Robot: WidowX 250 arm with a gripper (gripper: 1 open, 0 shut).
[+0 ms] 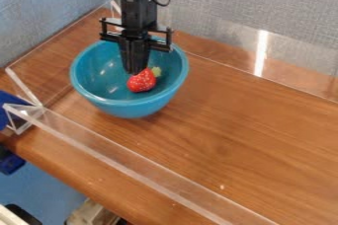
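Observation:
A black gripper [134,61] reaches down from the top into a blue bowl [98,88], shut, its tips just to the upper left of a red strawberry [142,81] inside the bowl. Nothing clearly shows between the fingers. The strawberry's small pale green leafy top points toward the bowl's right side.
The wooden tabletop [238,140] is clear to the right. A clear plastic edge runs along the front left, with a dark blue object [14,106] at the far left. Grey walls stand behind and at the left.

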